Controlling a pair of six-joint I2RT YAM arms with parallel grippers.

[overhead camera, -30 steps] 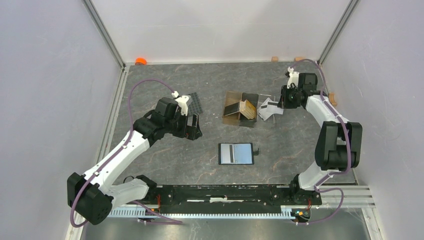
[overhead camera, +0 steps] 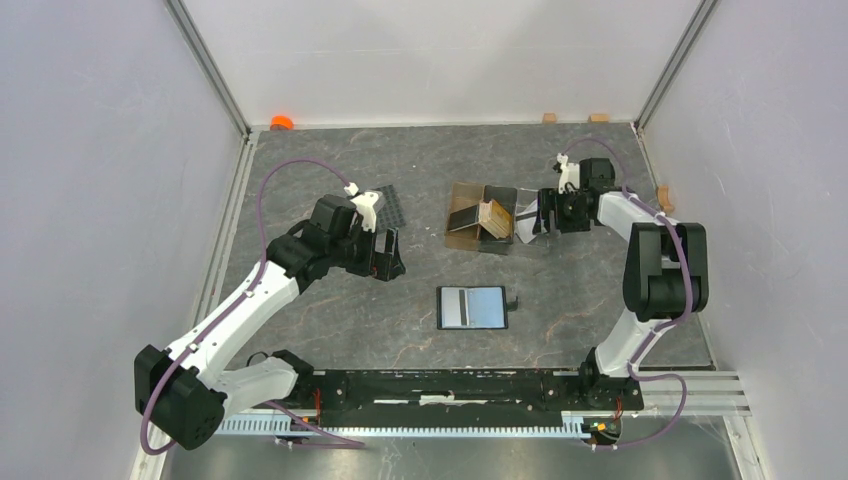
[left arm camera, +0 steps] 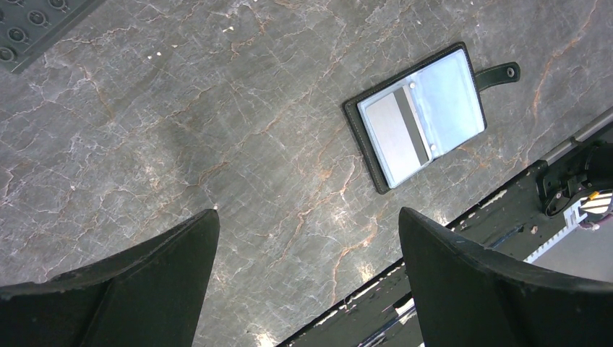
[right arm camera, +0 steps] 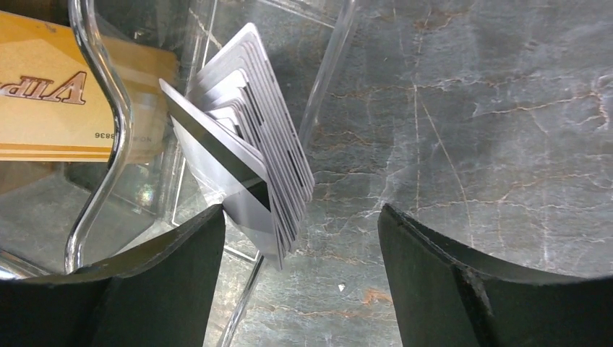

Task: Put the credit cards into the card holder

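Note:
Several white-and-grey cards (right arm camera: 282,144) lean in a stack in the clear right compartment of the organizer; the front card (right arm camera: 217,152), with a dark stripe, sits askew from the rest. My right gripper is open over them, its left fingertip by the front card's lower edge, the right one over bare table. On the table lies the opened card holder (overhead camera: 472,308), a card with a dark stripe (left arm camera: 397,130) showing in its left clear sleeve; the right sleeve looks empty. My left gripper stands open and empty, to the upper left of the holder.
The organizer (overhead camera: 463,240) also holds orange-yellow cards (right arm camera: 50,87) in its middle compartment and a dark card (overhead camera: 462,218) on the left. A grey studded mat (overhead camera: 392,208) lies behind my left gripper. Free table surrounds the holder.
My right gripper has opened and moved left over the organizer's right compartment. The card that stuck out at its fingers is now back with the stack. The left arm stayed still.

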